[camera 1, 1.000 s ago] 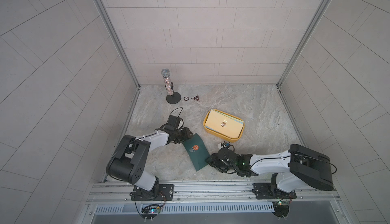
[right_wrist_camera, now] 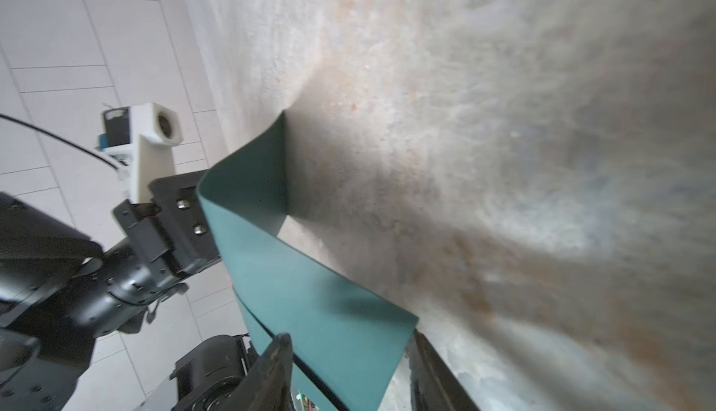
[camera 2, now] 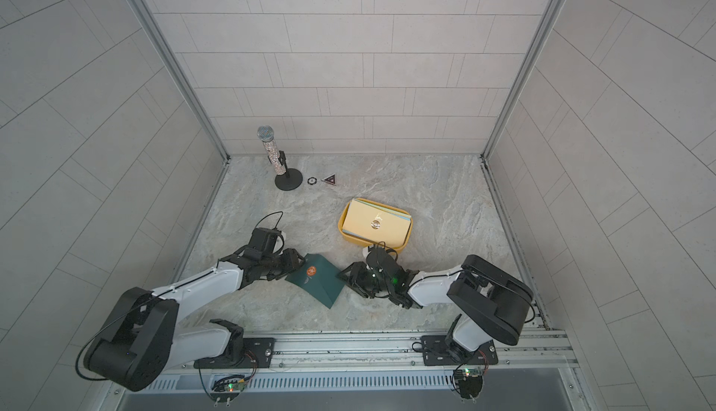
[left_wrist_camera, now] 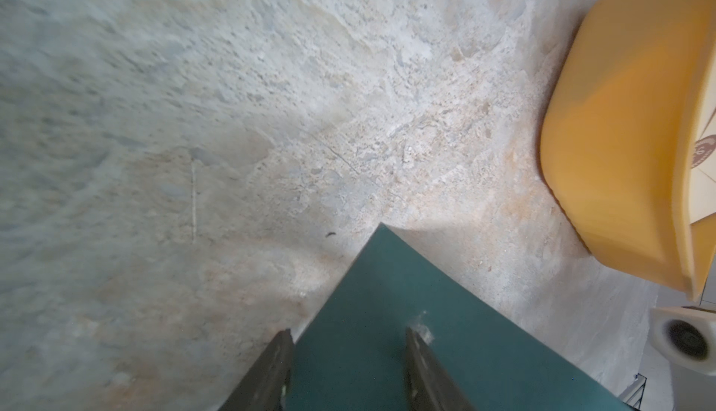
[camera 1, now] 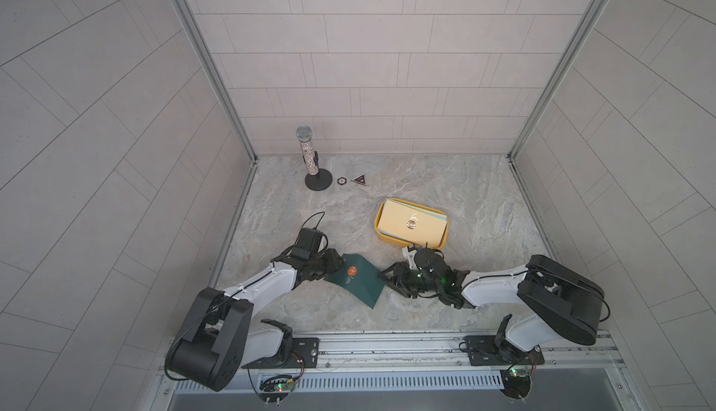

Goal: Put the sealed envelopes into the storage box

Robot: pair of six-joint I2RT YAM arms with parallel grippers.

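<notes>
A dark green envelope (camera 1: 358, 288) with an orange seal lies near the front between my grippers, bent upward in the right wrist view (right_wrist_camera: 313, 291). My left gripper is open at its left end, fingers over it. My right gripper is part open at its other end, its fingertips beside a raised corner; contact is unclear. The yellow storage box (camera 1: 410, 243) stands behind the right gripper, holding stacked envelopes, a cream one (camera 2: 373, 213) with a seal on top.
A microphone on a stand (camera 1: 309, 157) and two small items (camera 1: 359, 179) sit at the back left. The back right of the table (camera 1: 484, 179) is clear. Walls enclose both sides.
Over the last second my left gripper moved left and toward the front, and the right shifted up toward the box. The envelope has turned and shifted left.
</notes>
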